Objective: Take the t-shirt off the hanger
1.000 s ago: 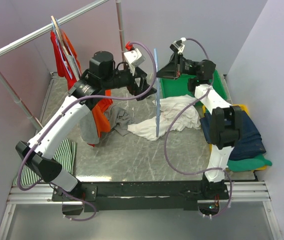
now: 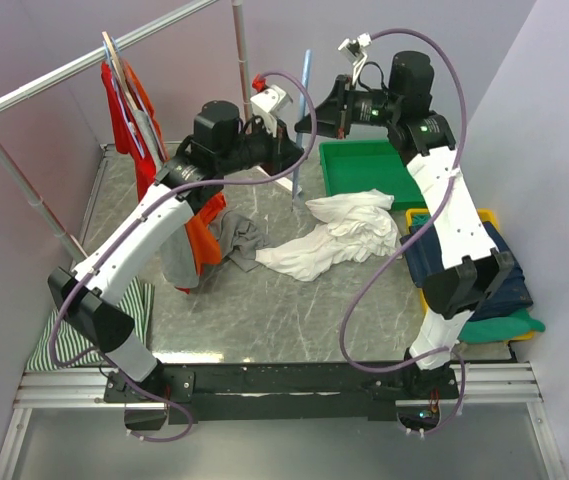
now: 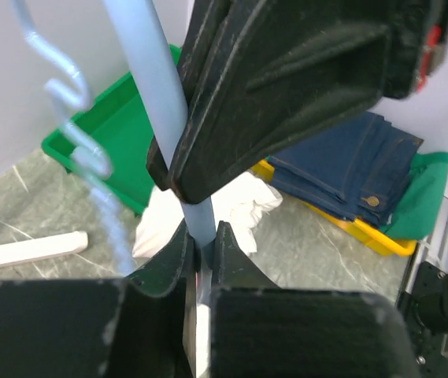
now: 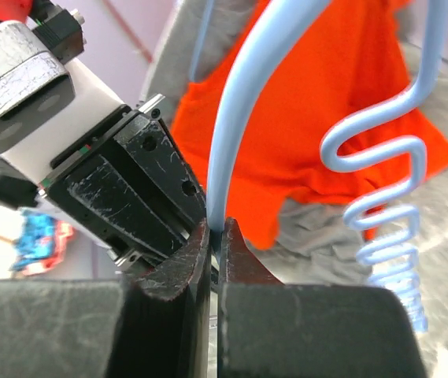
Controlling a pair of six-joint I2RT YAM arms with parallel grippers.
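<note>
A light blue hanger (image 2: 303,80) with no shirt on it stands vertical between my grippers. My left gripper is shut on its straight bar, just below the right gripper's fingers in the left wrist view. My right gripper is also shut on the hanger, whose wavy part hangs beside it. Red-orange shirts (image 2: 202,240) and grey garments hang on hangers from the rail (image 2: 94,60) at the left. A white cloth (image 2: 334,235) lies on the floor below the grippers.
A green bin (image 2: 364,165) stands at the back right, and a yellow bin (image 3: 365,236) with folded dark clothes at the right. A striped cloth (image 2: 129,310) lies front left. Bare floor shows in the front middle.
The right arm has moved up and back in the top view, and the hanger has shifted with it. The left gripper has moved slightly and is now close against the right one.
</note>
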